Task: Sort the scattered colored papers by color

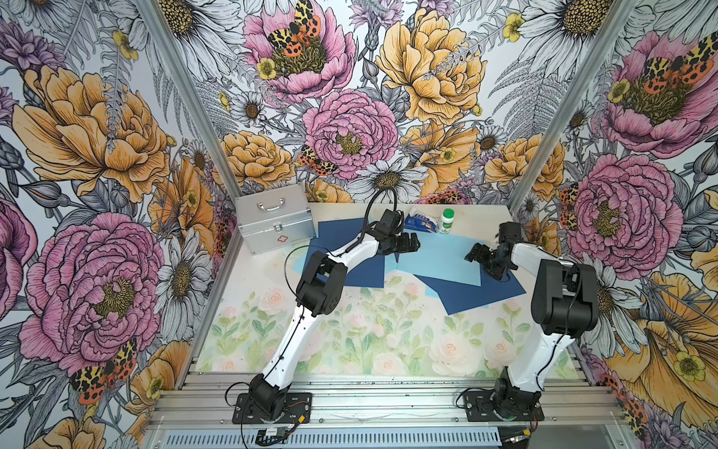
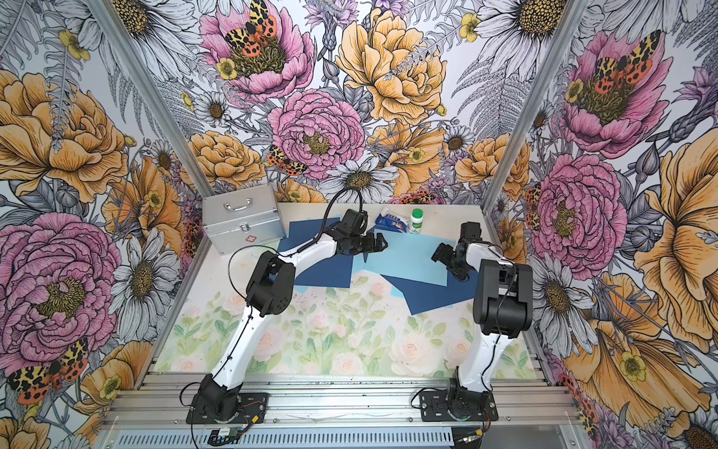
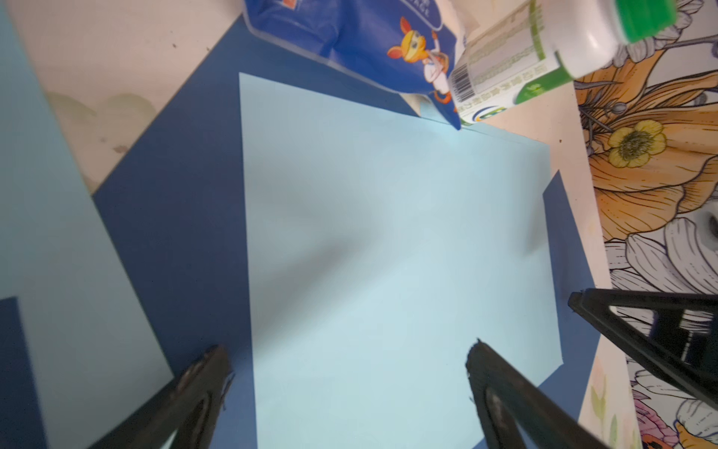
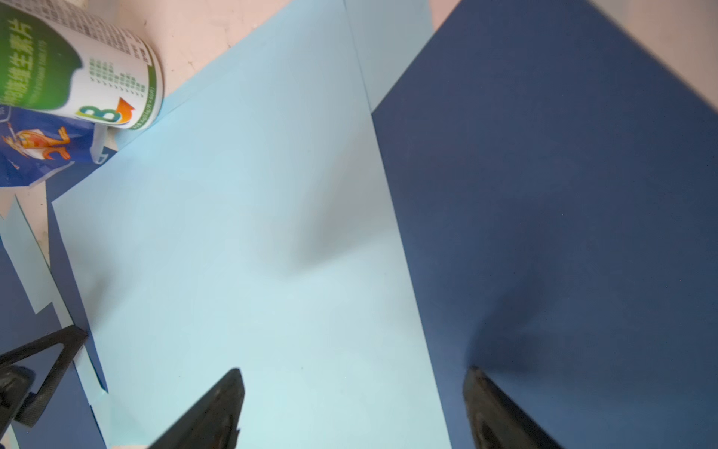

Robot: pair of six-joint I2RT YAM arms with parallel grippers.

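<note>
A light blue sheet (image 1: 442,258) lies flat at the back centre, overlapping dark blue paper (image 1: 469,296) on its right. Further left is another dark blue sheet (image 1: 366,274), with light blue paper (image 3: 74,314) partly over the dark blue in the left wrist view. My left gripper stands open over the left part of the central light blue sheet, its fingers apart and empty. Over the right edge of that same sheet hangs my right gripper, also open, one finger above light blue and the other above dark blue. Both arms hide parts of the papers.
Behind the papers a blue packet (image 1: 422,223) and a white bottle (image 1: 446,221) with a green cap sit against the light sheet's back edge. A silver case (image 1: 276,224) occupies the back left corner. The flowered front of the table (image 1: 351,340) is clear.
</note>
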